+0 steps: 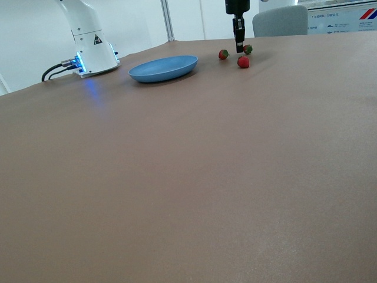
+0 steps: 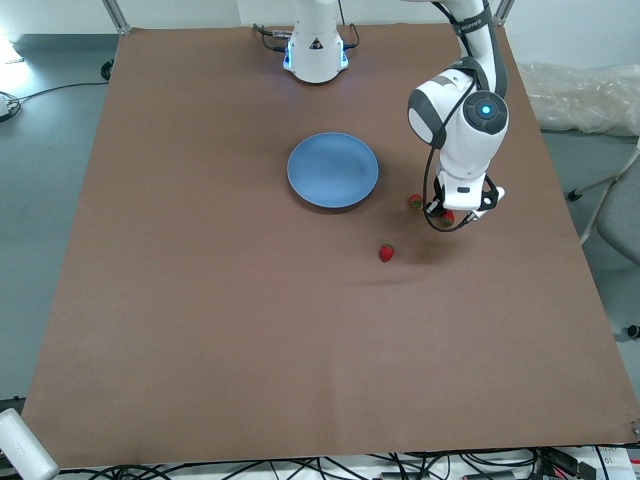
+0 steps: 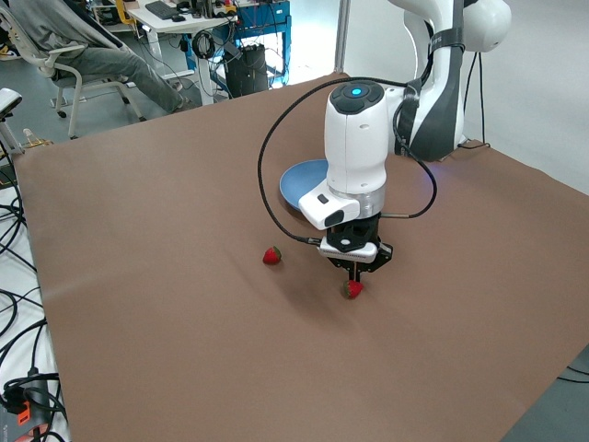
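A blue plate (image 2: 332,169) (image 1: 162,68) lies on the brown table. Three strawberries lie to its side: one (image 2: 386,253) (image 3: 271,256) apart toward the front in the left view, one (image 2: 415,201) (image 1: 223,54) near the arm, one (image 1: 247,49) (image 3: 352,289) by the gripper. My gripper (image 1: 239,49) (image 3: 355,277) points down just above the table among the strawberries, beside the plate. Whether its fingers are open or shut, or hold anything, I cannot tell.
The robot's base (image 2: 316,55) stands at the back beyond the plate. Most of the table (image 2: 300,340) is bare. Cables line one edge.
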